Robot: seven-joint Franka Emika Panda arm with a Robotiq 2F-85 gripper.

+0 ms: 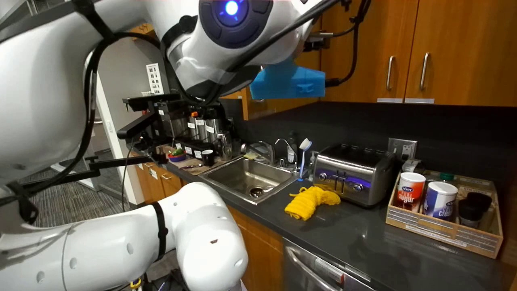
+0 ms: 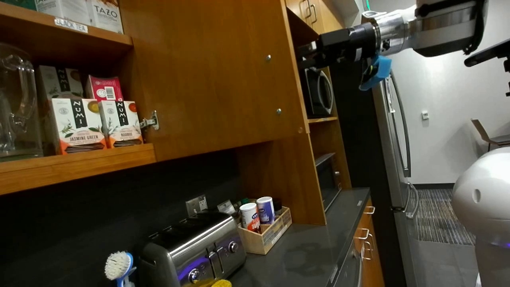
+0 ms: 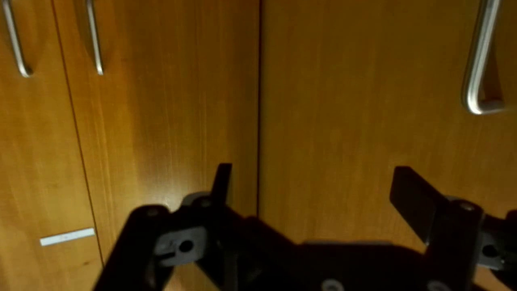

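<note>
In the wrist view my gripper stands open, its dark fingers wide apart with nothing between them. Wooden cabinet fronts fill the view beyond; a metal handle is at upper right, above and outside the right finger. Exterior view 2 has the gripper high up at the outer edge of a wooden cabinet door, whose inner face shows; whether they touch I cannot tell. That door stands open beside a shelf with tea boxes. The arm hides my fingers in exterior view 1.
Below, the dark counter holds a yellow cloth, a toaster and a box of canisters. A sink lies left. Two closed cabinet doors are at upper right.
</note>
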